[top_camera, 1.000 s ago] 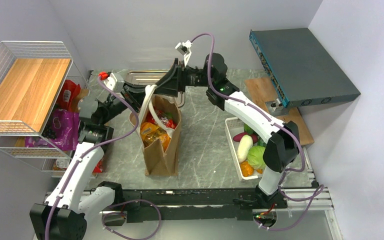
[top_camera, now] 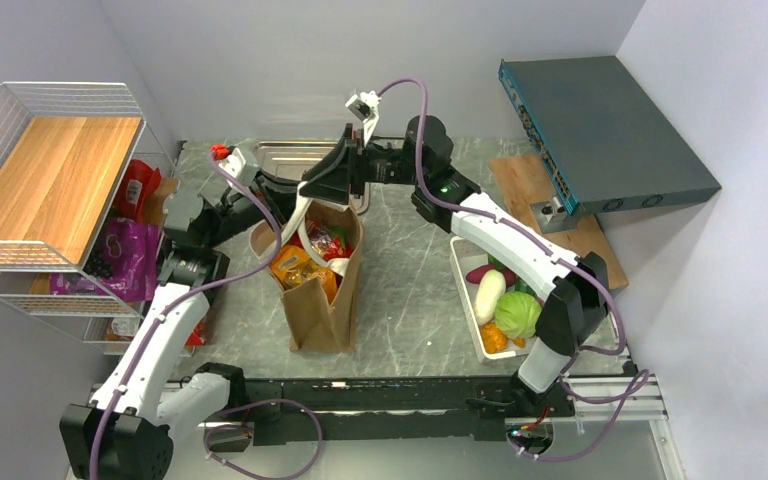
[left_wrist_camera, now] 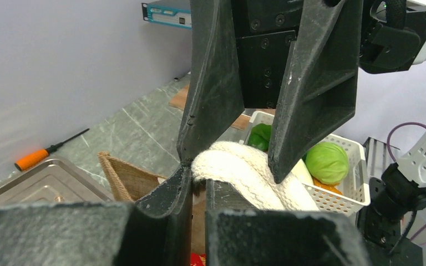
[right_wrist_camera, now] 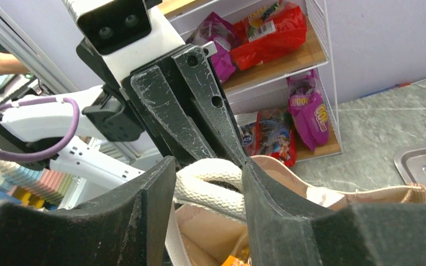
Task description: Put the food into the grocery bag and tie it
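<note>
The brown paper grocery bag (top_camera: 330, 318) stands upright in the middle of the counter, its mouth uncovered. Inside it lie an orange packet (top_camera: 295, 268) and a red packet (top_camera: 328, 240). Above the mouth rises the white rope handle (left_wrist_camera: 230, 166). My left gripper is shut on that handle, the rope coming out between its fingers. My right gripper straddles the looped rope close by, its fingers parted to either side. In the top view both grippers meet over the bag's far side, and their tips partly hide each other.
A white basket of vegetables (top_camera: 465, 300) is on the right. The wire rack (top_camera: 50, 250) with snack bags stands left. Behind the bag lies a metal tray (top_camera: 285, 150); an orange-handled tool (left_wrist_camera: 33, 159) is beyond it. Counter between bag and basket is clear.
My left gripper has shifted slightly to the right with the handle. The right gripper moved a little left and toward the near side. The bag has stayed in place.
</note>
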